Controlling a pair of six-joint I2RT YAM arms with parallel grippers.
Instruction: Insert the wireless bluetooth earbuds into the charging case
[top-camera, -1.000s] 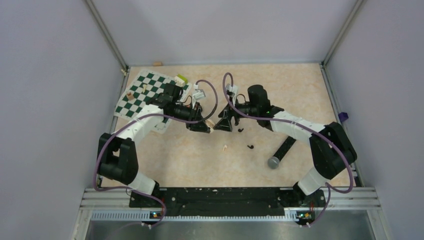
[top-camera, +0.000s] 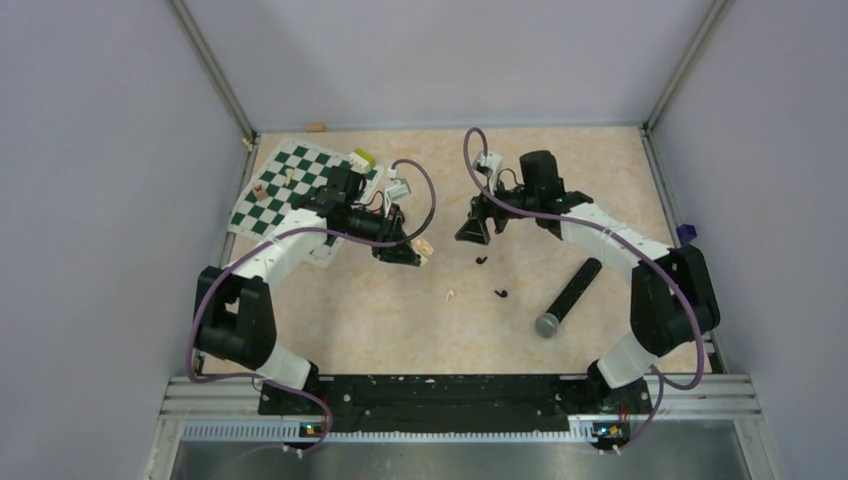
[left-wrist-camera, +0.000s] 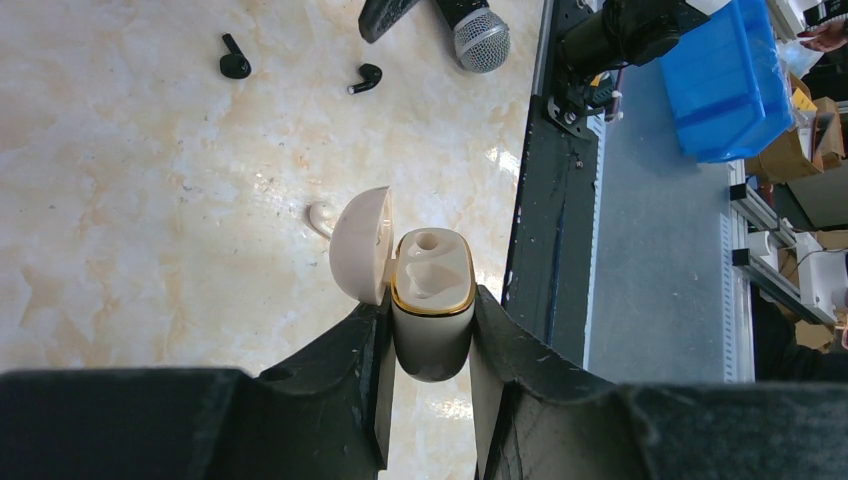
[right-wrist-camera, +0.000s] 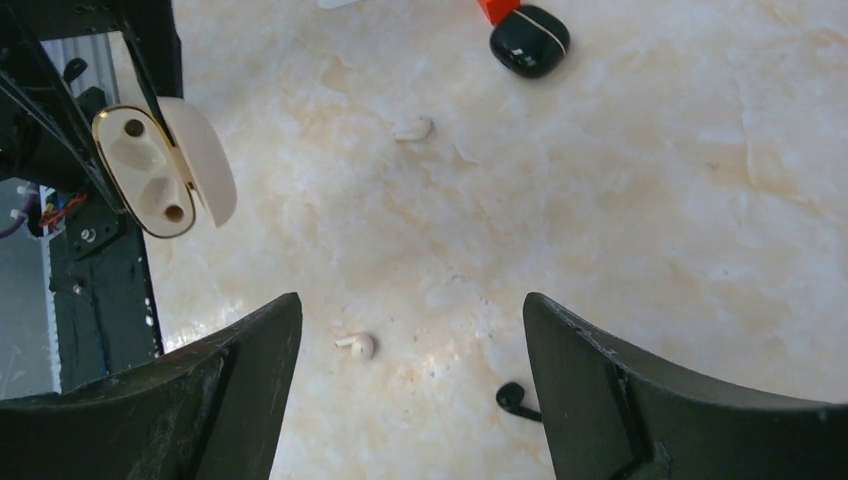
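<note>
My left gripper is shut on the white charging case (left-wrist-camera: 433, 345), held above the table with its lid (left-wrist-camera: 360, 245) swung open. Both earbud hollows in the gold-edged face look empty. In the right wrist view one white earbud (right-wrist-camera: 358, 346) lies on the table nearer the bottom, and a second white earbud (right-wrist-camera: 413, 129) lies farther up. My right gripper stands open over the table, its fingers wide apart and nothing between them. In the top view it is right of the case, clear of it.
Two black earbuds, one (left-wrist-camera: 235, 62) left of the other (left-wrist-camera: 368, 77), lie on the table. A microphone (top-camera: 570, 297) rests at the right. Behind the left arm is a green-and-white checkered board (top-camera: 285, 185). A black case (right-wrist-camera: 530, 40) touches a red object.
My right gripper was close beside the charging case and has drawn back to the right and slightly toward the far side. The left arm and its case have stayed in place.
</note>
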